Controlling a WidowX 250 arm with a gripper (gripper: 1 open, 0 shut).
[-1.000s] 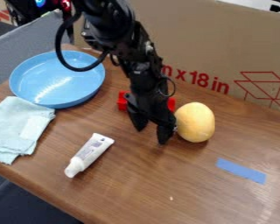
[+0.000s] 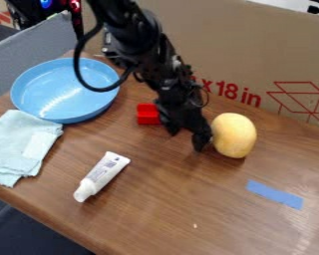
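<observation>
My black gripper [image 2: 186,133] is low over the wooden table, open, its fingertips just left of a pale yellow, rounded object [image 2: 234,136]. A red block [image 2: 148,114] sits behind the gripper, partly hidden by it. A white tube [image 2: 101,176] lies toward the front left, apart from the gripper.
A blue plate [image 2: 53,93] is at the back left, with a folded light cloth [image 2: 12,149] in front of it. A blue tape strip [image 2: 274,194] lies at the right. Cardboard [image 2: 269,60] closes off the back. The front middle of the table is clear.
My gripper has shifted slightly to the right and up in view, toward the yellow object, uncovering part of the red block's left side. The yellow object has moved slightly rightward.
</observation>
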